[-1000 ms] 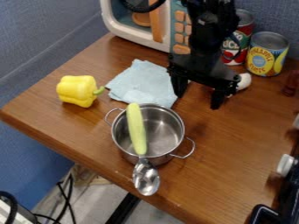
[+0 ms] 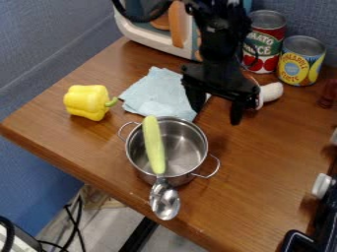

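My black gripper (image 2: 215, 106) hangs open over the back middle of the wooden table (image 2: 243, 197), fingers spread, with nothing seen between them. A white object (image 2: 270, 93), partly hidden by the gripper, lies just right of it. A steel pot (image 2: 166, 153) stands in front, holding a yellow-green elongated item (image 2: 153, 144); a steel spoon (image 2: 165, 201) rests at its front edge. A pale blue cloth (image 2: 157, 95) lies left of the gripper, and a yellow pepper (image 2: 89, 100) lies at the left.
Two cans, one red (image 2: 261, 47) and one yellow (image 2: 301, 62), stand at the back right, a small dark red bottle (image 2: 329, 94) at the right edge. A toy oven (image 2: 152, 30) is at the back. At the right front of the table is a black object with white knobs.
The gripper has shifted slightly left, uncovering more of the white object beside it. The other things look the same.
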